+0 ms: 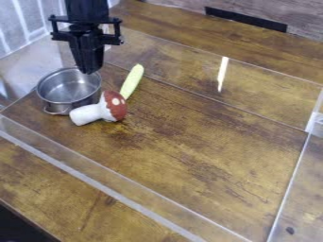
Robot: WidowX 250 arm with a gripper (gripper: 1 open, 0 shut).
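My black gripper (87, 65) hangs at the upper left, shut, just above and behind a steel pot (68, 87). A toy mushroom (97, 110) with a red spotted cap and white stem lies on its side at the pot's front right. A pale yellow-green elongated object (132, 80), like a corn cob, lies right of the pot. Nothing shows between the fingers, though they are small in this view.
The wooden table (202, 161) is clear through the middle and right. Clear walls or panels run along the left and right edges.
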